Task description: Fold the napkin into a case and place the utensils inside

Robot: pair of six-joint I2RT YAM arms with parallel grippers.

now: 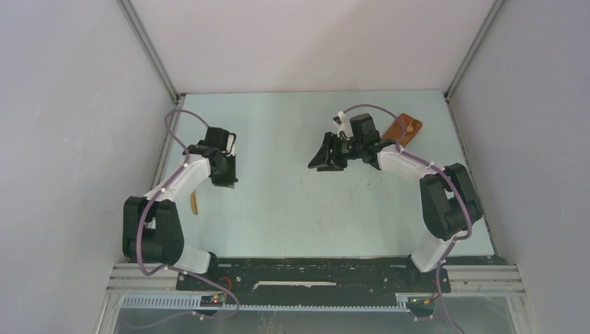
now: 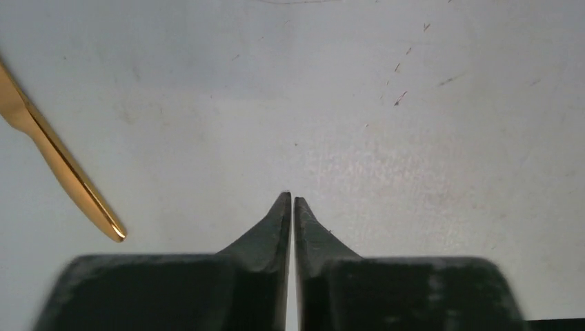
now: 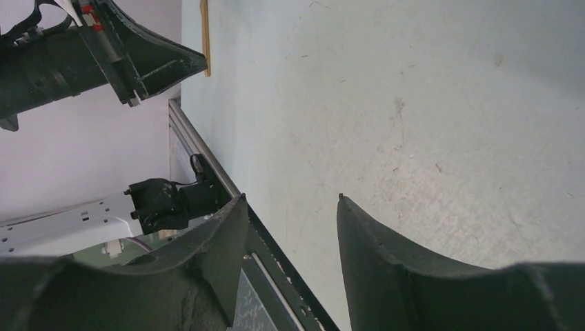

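Observation:
A gold knife [image 2: 76,179] lies on the table at the left, beside and below my left gripper; its end also shows in the top view [image 1: 194,203]. The left gripper's fingertips are close together over bare table, with only a narrow gap and nothing seen between them. My right gripper hangs over the middle of the table, open and empty. At the back right a folded brown napkin [image 1: 396,129] lies with a gold utensil [image 1: 409,128] on it, partly behind the right arm.
The middle and front of the table [image 1: 292,216] are clear. Walls and metal rails bound it at the back and both sides, and a dark strip runs along the front edge.

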